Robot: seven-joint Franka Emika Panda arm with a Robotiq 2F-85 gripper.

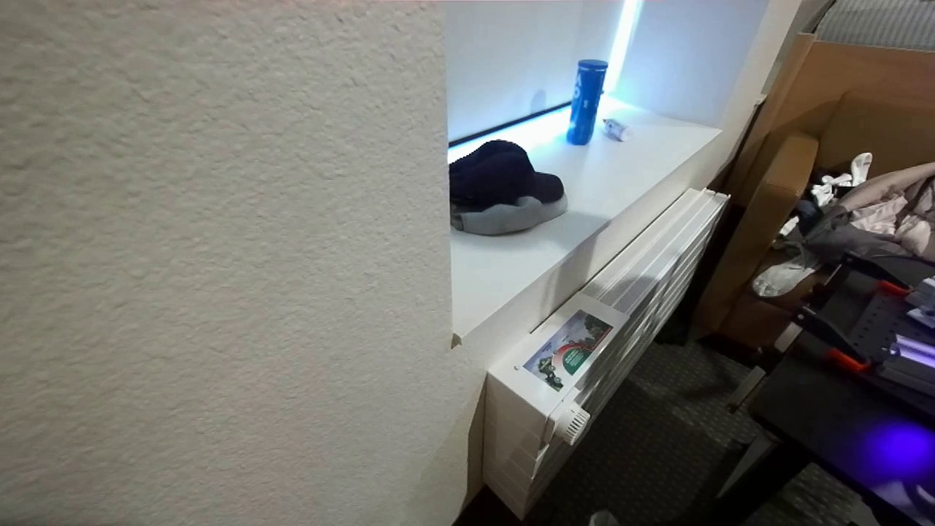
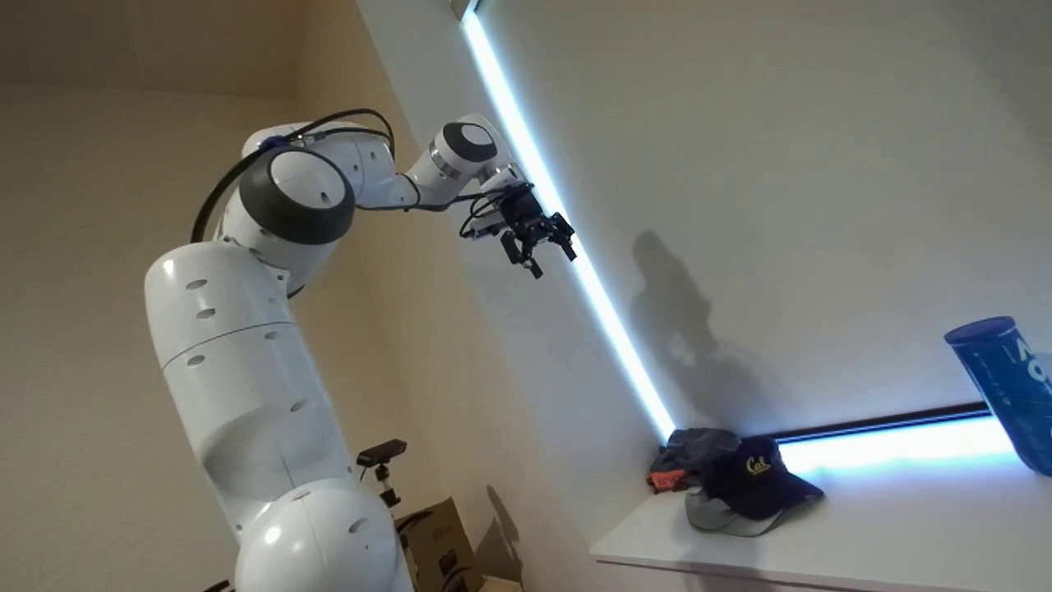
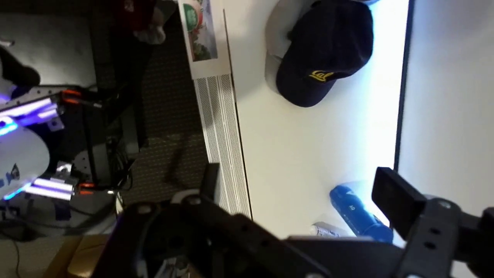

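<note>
My gripper [image 2: 555, 266] hangs high above the windowsill, fingers spread apart with nothing between them. In the wrist view its two dark fingertips frame the bottom of the picture, the sill lying well below. On the sill [image 3: 287, 153] rests a navy cap [image 3: 324, 51] with yellow "Cal" lettering, lying on a grey cap [image 3: 278, 34]. Further along stands a blue can [image 1: 586, 104], upright beside the window. A small white tube [image 1: 616, 130] lies next to it; in the wrist view the gripper partly hides this tube.
A white radiator [image 1: 653, 254] runs below the sill's front edge. Across the dark floor is a black table [image 1: 806, 421] with clamps. A rough wall [image 1: 219, 263] hides part of the caps in exterior view 1. The sill between caps and can is clear.
</note>
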